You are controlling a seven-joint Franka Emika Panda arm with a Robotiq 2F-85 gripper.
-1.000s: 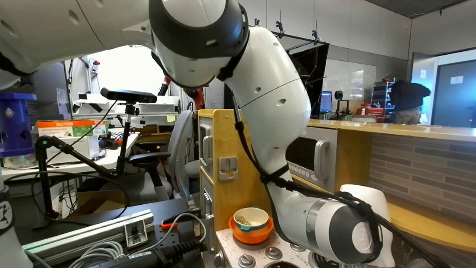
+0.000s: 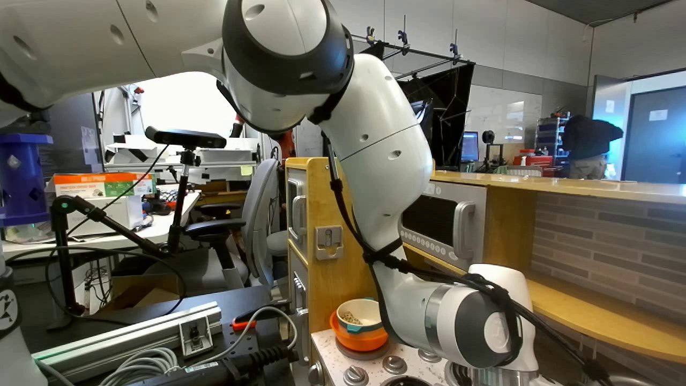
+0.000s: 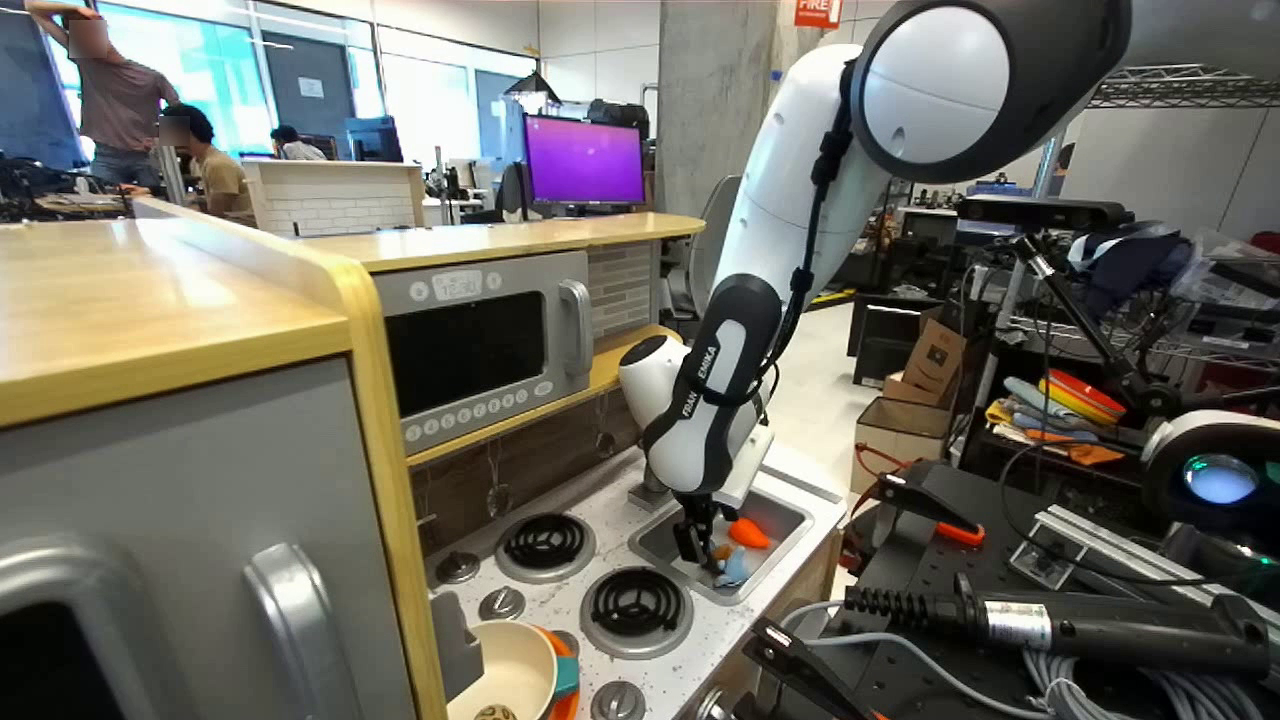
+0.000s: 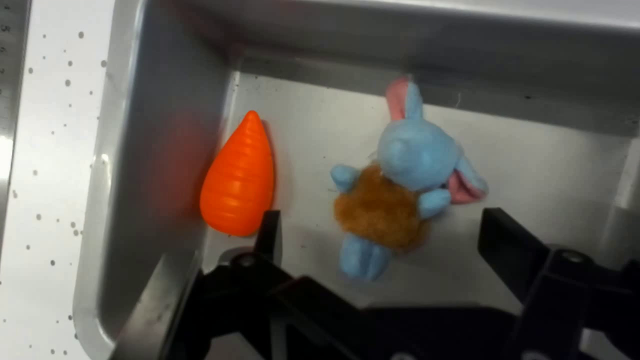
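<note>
My gripper is open over the sink, its fingers wide apart with nothing held between them. In the wrist view a plush toy [image 4: 384,207] lies on the sink floor, between and beyond the fingertips; it has a blue head, pink-lined ears and a brown furry body. An orange carrot-shaped toy [image 4: 241,180] rests to its left, near the sink wall. Exterior view 2 shows the gripper [image 3: 696,546] reaching down at the sink [image 3: 786,564], beside the carrot [image 3: 749,533] and the plush [image 3: 733,566]. In exterior view 1 the gripper is out of frame.
A cream pot [image 3: 510,660] sits in an orange bowl [image 2: 360,341] on a burner at the counter's other end. Between it and the sink are black burners [image 3: 636,602]. A faucet [image 3: 649,494] stands behind the sink, below the shelf with the microwave [image 3: 480,342].
In exterior view 1 the arm has shifted left, its wrist now nearer the stove. The pot and bowl have stayed in place.
</note>
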